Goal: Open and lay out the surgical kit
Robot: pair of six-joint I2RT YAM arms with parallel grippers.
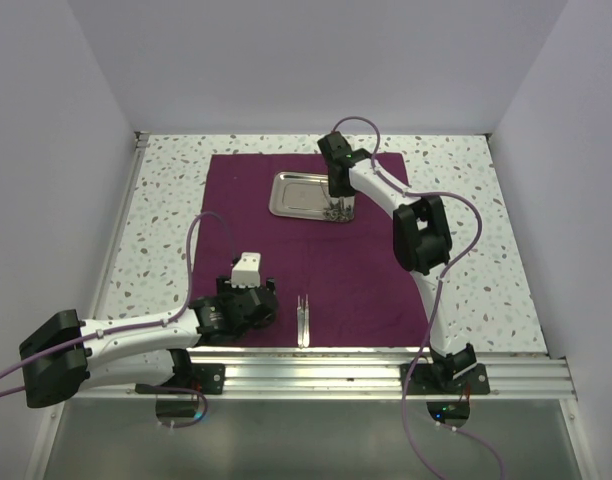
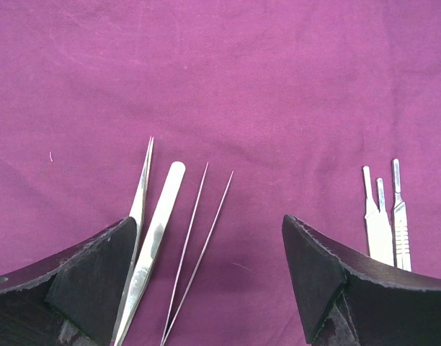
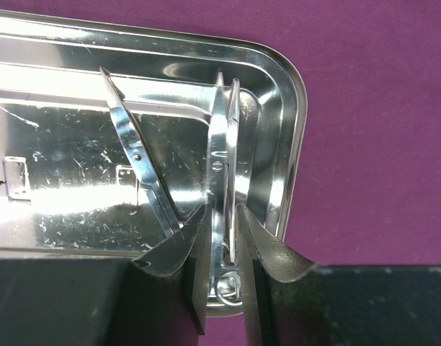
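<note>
The steel tray [image 1: 296, 195] lies on the purple cloth, with scissor-like instruments at its right end: one angled [image 3: 137, 155], two side by side [image 3: 219, 144]. My right gripper is over the right pair, its fingertips close together around their shanks; whether they grip is unclear. My left gripper stands open at the lower left, above tweezers [image 2: 193, 245] and a flat steel tool [image 2: 152, 245]. Slim scalpel handles [image 2: 399, 223] lie to its right.
The purple cloth [image 1: 356, 290] has clear room in the middle, between tray and lower tools. Speckled table [image 1: 151, 230] shows around it; grey walls bound the workspace.
</note>
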